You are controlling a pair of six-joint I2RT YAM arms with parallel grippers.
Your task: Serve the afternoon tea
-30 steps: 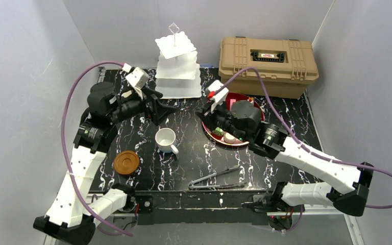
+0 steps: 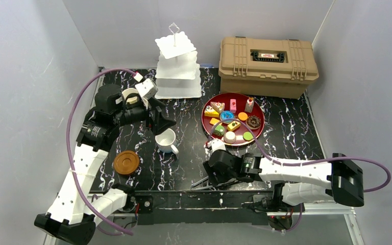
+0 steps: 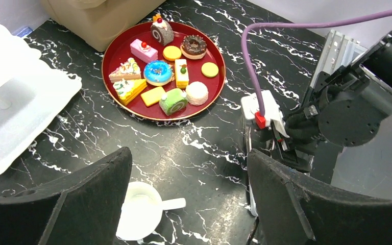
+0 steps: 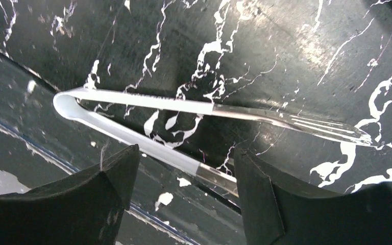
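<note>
Silver tongs with pale handles [image 4: 148,101] lie spread on the marble table near its front edge, one prong ending in fork tines. My right gripper is open above them; its fingers frame the lower prong, and nothing is gripped. In the top view that gripper [image 2: 212,176] covers much of the tongs [image 2: 200,185]. My left gripper stands open and empty, over the table near the white cup [image 2: 166,140]. A red round tray [image 3: 107,76] carries several toy cakes and sweets. The white tiered stand [image 2: 177,87] rises at the back left.
A tan case [image 2: 268,64] stands at the back right. On the left lies a brown round lid [image 2: 126,162], and a pale round vessel [image 2: 130,93] is partly hidden behind my left arm. Bare table lies between the cup and the tray.
My right arm has swung from over the tray toward the front edge and down to the tongs, uncovering the sweets. The left gripper has shifted only slightly.
</note>
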